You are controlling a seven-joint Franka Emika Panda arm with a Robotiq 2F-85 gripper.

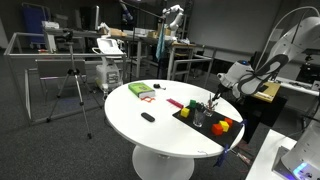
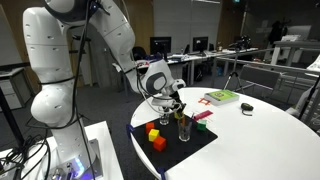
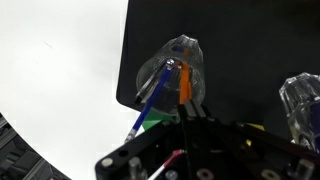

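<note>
In the wrist view a clear cup [image 3: 170,75] stands on a black mat, holding a blue pen [image 3: 150,105], an orange stick [image 3: 185,83] and other thin items. A second clear cup [image 3: 303,100] shows at the right edge. My gripper points down over the near side of the first cup, shut, with nothing visibly held between its fingers. From the second exterior view, the gripper [image 2: 176,103] hangs just above the pen cup [image 2: 184,128], and the other cup [image 2: 164,116] stands behind it. Whether the fingers touch the pens cannot be told.
Red and yellow blocks, one a red block [image 2: 159,144], lie on the black mat [image 2: 178,153] beside the cups. A green block [image 1: 193,104] sits near the mat's far side. A green box [image 1: 141,89] and a dark object [image 1: 148,117] rest on the otherwise open white table [image 1: 140,130].
</note>
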